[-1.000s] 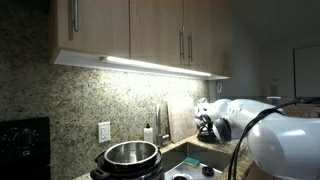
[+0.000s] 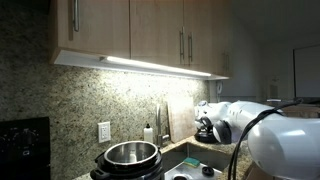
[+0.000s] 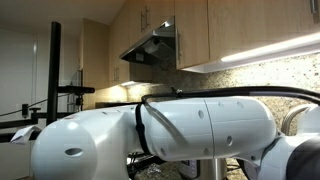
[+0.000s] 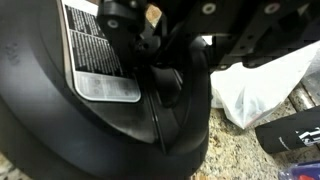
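My gripper is seen from close up in the wrist view, its dark fingers shut over a large black curved object (image 4: 80,130) that carries a pale label (image 4: 105,85) with printed text. Nothing clear shows between the fingertips, which are dark and partly hidden by the gripper's own mechanism. In exterior view 1 the gripper (image 2: 206,128) is small and dark, at the far right end of the counter beyond the sink. The second exterior view shows the white arm (image 3: 190,125) but hides the gripper.
A sink (image 2: 175,158) holds a green item (image 2: 191,162). A steel pot (image 2: 132,153) stands at its left, with a soap bottle (image 2: 148,132) and a faucet (image 2: 158,125) behind. A board (image 2: 181,118) leans on the wall. A white bag (image 4: 250,92) lies beside the black object.
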